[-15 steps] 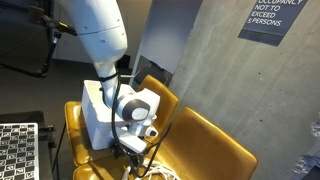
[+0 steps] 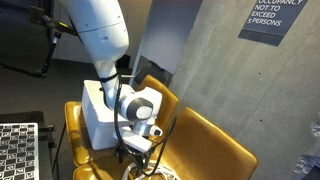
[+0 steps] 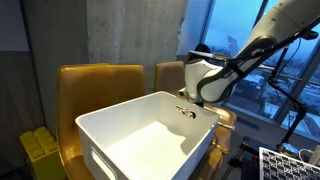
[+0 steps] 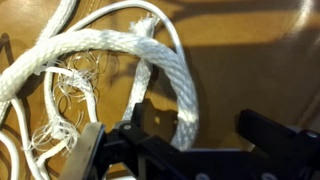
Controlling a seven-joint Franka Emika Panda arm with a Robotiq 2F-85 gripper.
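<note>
White rope (image 4: 110, 41) lies loosely curved on a brown leather-like seat (image 4: 225, 75), with frayed strands and thinner cords tangled at the left of the wrist view. My gripper is open just over it. One thick bend of the rope passes between the fingers, nearer the left one, and neither finger closes on it. Exterior view 1 has the rope (image 2: 157, 172) low on the seat by the gripper. From exterior view 2, the box hides the rope and the fingertips.
A large white box (image 3: 107, 128), open at the top, stands beside the arm (image 3: 203, 78) on the seats. Tan seat backs (image 2: 207, 140) rise behind, with a concrete wall (image 2: 225, 75) beyond them. Bare seat shows right of the rope in the wrist view.
My arm has shifted slightly to the right in exterior view 1 over the last second. The box and the seats stay where they were.
</note>
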